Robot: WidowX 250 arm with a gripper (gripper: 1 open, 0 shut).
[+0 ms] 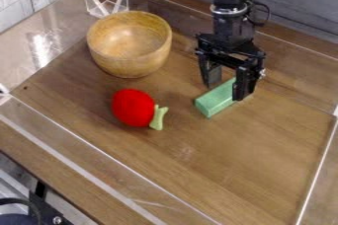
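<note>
My black gripper [227,63] hangs over the green block [215,101], which lies flat on the wooden table right of centre, its upper end partly behind the fingers. The fingers are spread around that end; whether they touch it I cannot tell. A red tomato-like object [133,108] with a pale green stem lies to the lower left.
A wooden bowl [129,43] stands at the upper left, with a clear plastic piece [106,0] behind it. A wall runs along the back. The front and right of the table [218,170] are clear.
</note>
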